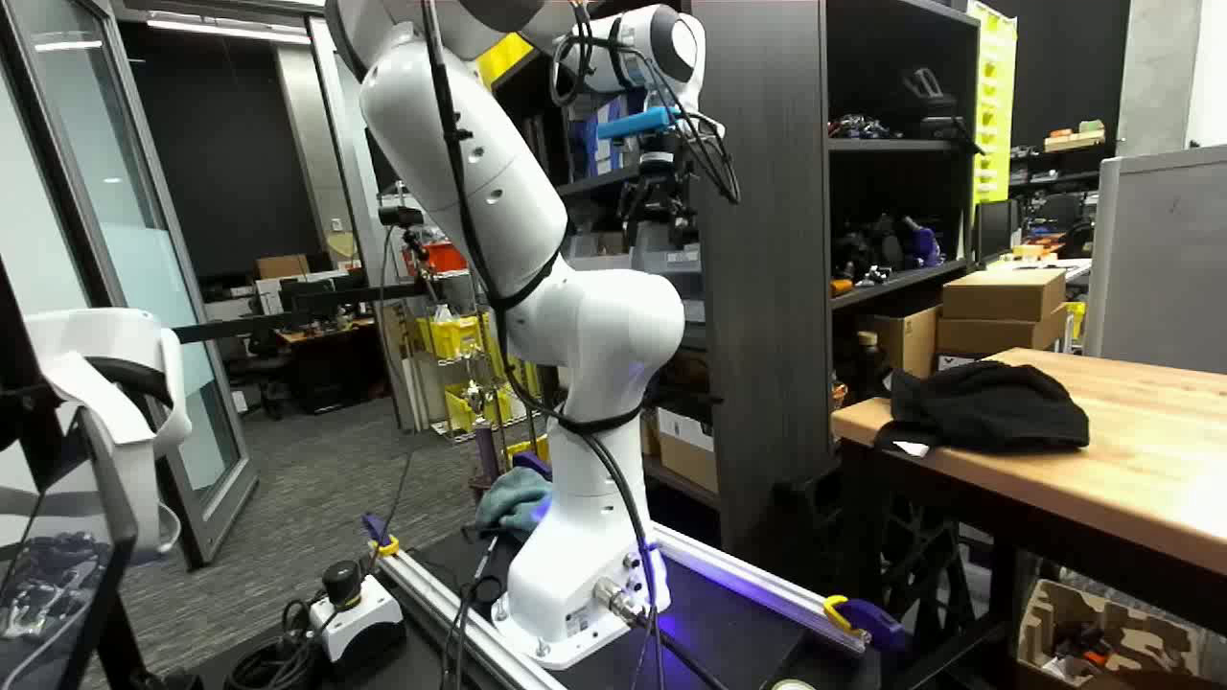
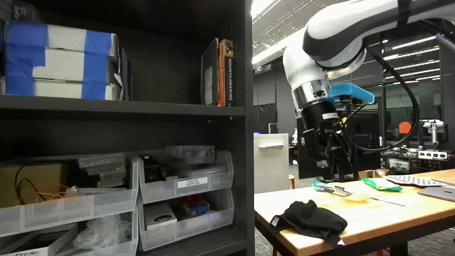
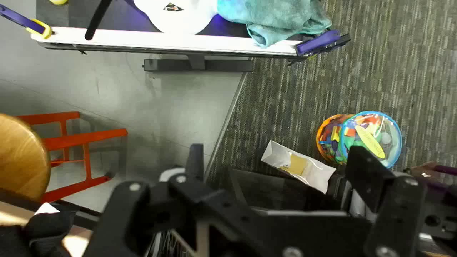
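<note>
High above the base, my gripper (image 1: 661, 224) points downward beside the dark shelf unit. In exterior view 2 the same gripper (image 2: 337, 168) hangs near the wooden table's far side. From the wrist, the gripper is open, its two fingers (image 3: 195, 160) wide apart with nothing held between them. Beneath it show the carpet and a white paper bag (image 3: 317, 173), at floor level and well below the fingers. A crumpled black cloth (image 2: 309, 219) lies at the near corner of the table (image 2: 401, 207), apart from the gripper.
A shelf unit (image 2: 249, 128) with clear bins (image 2: 187, 183) stands beside the table. On the tabletop lie a green packet (image 2: 381, 184) and a laptop (image 2: 439, 193). A teal towel (image 3: 278, 17) rests by the arm's base. Tubs of coloured pieces (image 3: 370, 139) and a red stool (image 3: 85, 139) are below.
</note>
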